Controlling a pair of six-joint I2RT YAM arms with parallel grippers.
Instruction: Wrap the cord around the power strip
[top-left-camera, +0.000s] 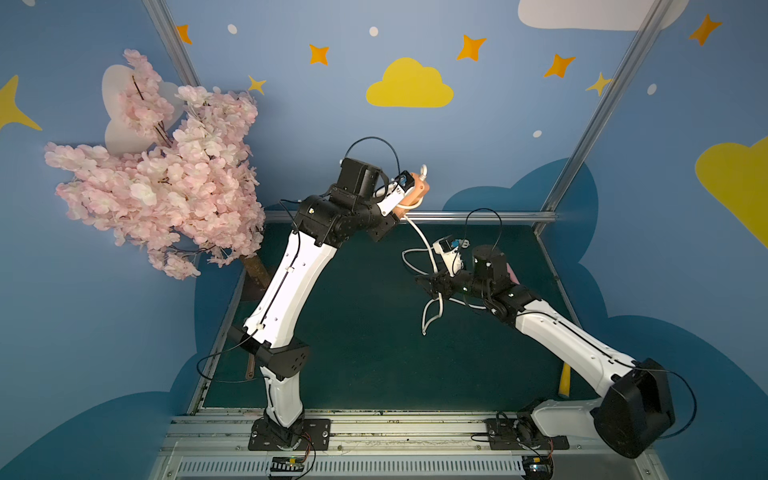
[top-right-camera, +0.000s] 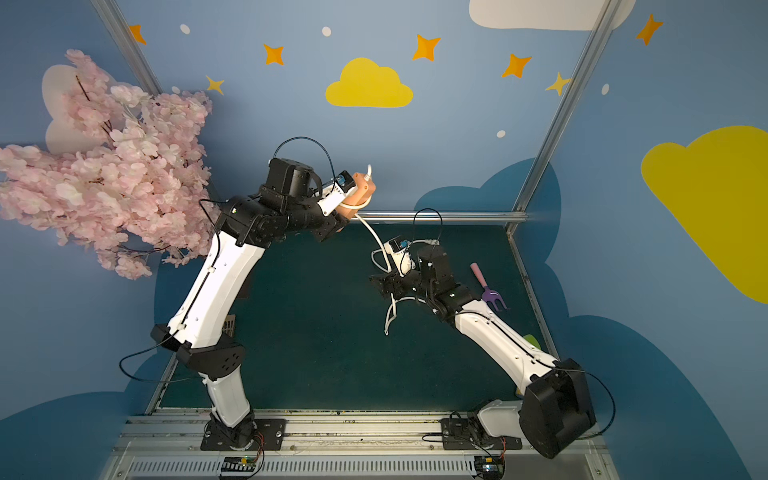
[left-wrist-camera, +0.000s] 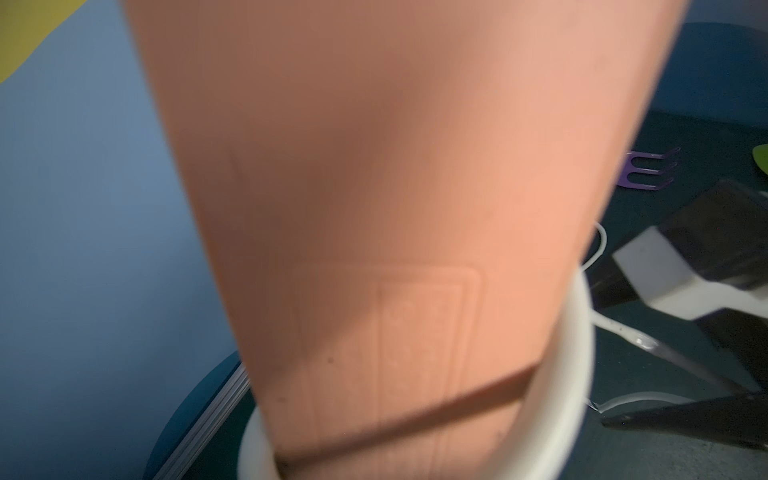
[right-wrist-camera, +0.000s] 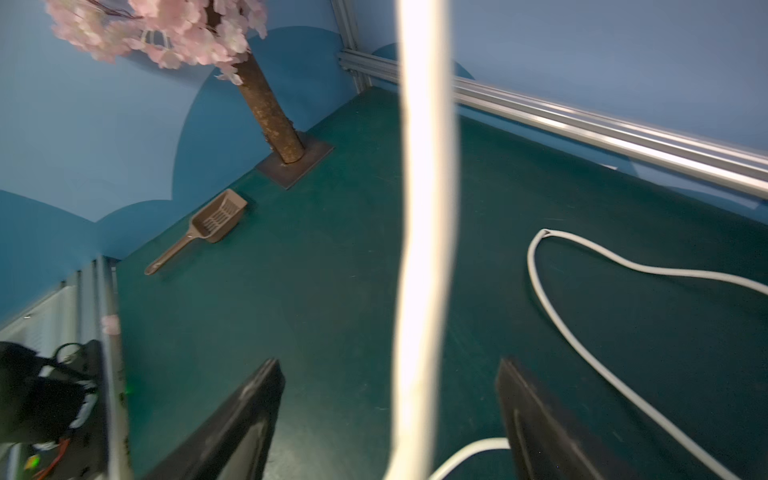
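The orange power strip (top-left-camera: 417, 189) is raised toward the back wall, with my left gripper (top-left-camera: 395, 214) shut on it. In the left wrist view the strip (left-wrist-camera: 384, 176) fills the middle, and the white cord (left-wrist-camera: 572, 376) loops around its lower part. From there the cord (top-left-camera: 419, 233) hangs down to my right gripper. That gripper is open; in the right wrist view the cord (right-wrist-camera: 422, 240) runs between its spread fingers. Whether it touches either finger cannot be told.
Slack cord (right-wrist-camera: 588, 352) lies curved on the green floor. A purple fork (top-right-camera: 492, 297) is at the right side, a yellow handle (top-left-camera: 565, 380) at front right. A brown scoop (right-wrist-camera: 217, 217) and blossom tree (right-wrist-camera: 268, 112) stand left. The front middle floor is clear.
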